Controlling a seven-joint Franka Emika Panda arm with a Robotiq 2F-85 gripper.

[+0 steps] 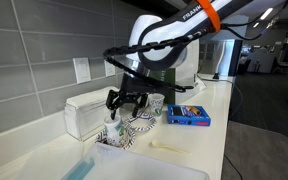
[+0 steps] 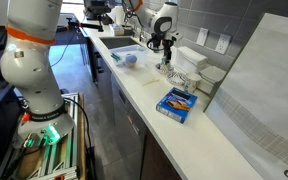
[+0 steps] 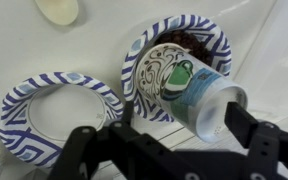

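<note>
A white-lidded cup with a green, blue and brown patterned side stands tilted in view inside a blue-and-white bowl holding dark brown contents. My gripper is open, with one finger left of the cup and the other close to its lid on the right. Whether either finger touches the cup cannot be told. In exterior view 1 the gripper hangs just above and to the right of the cup. A blue-and-white plate lies beside the bowl.
A pale spoon lies on the counter. Farther along is a blue box, with a patterned mug near the wall. A clear-walled tray occupies the front. The white boxy container stands behind the cup, against the wall.
</note>
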